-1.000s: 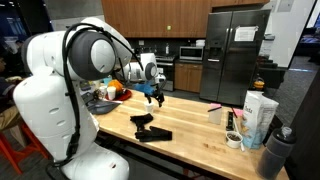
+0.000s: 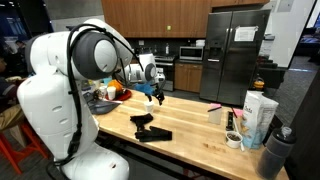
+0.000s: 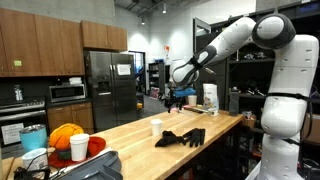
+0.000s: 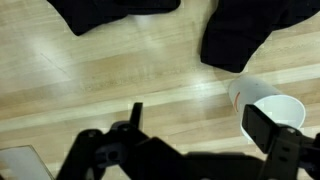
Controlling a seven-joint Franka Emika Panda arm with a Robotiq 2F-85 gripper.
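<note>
My gripper hangs open above the wooden table, its two dark fingers [image 4: 135, 117] spread wide with bare tabletop between them. Close to the right finger in the wrist view stands a white cup [image 4: 280, 112], upright, its mouth partly covered by that finger. Two black cloth-like pieces lie flat on the table: one [image 4: 110, 10] at the upper left, the other [image 4: 240, 38] at the upper right. From the second exterior view, the cup [image 3: 156, 127] is seen beside these black pieces [image 3: 192, 135], with the gripper [image 3: 180, 98] higher up and apart from everything.
At one table end are a red tray [image 3: 95, 148], a white container [image 3: 80, 148], an orange item [image 3: 67, 134] and a teal pot [image 3: 34, 136]. Toward the other end stand a bag [image 2: 256, 120] and a dark canister [image 2: 275, 152]. Mid-table [image 2: 200, 130] is largely clear.
</note>
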